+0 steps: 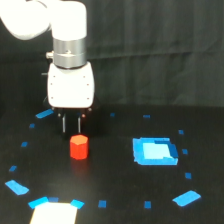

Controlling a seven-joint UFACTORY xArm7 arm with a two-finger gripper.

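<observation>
A red block [79,148], roughly hexagonal in outline, lies on the black table left of the middle. My gripper [72,124] hangs from the white arm just behind and above the block, with its dark fingers pointing down. A narrow gap shows between the fingers, and nothing is visible in it. Whether the fingertips touch the block is hard to make out against the dark background.
To the right, a blue-bordered square [138,146] surrounds a white patch [156,151]. Blue tape marks are scattered over the table. A white object [53,214] is at the bottom left edge. Between block and square the table is clear.
</observation>
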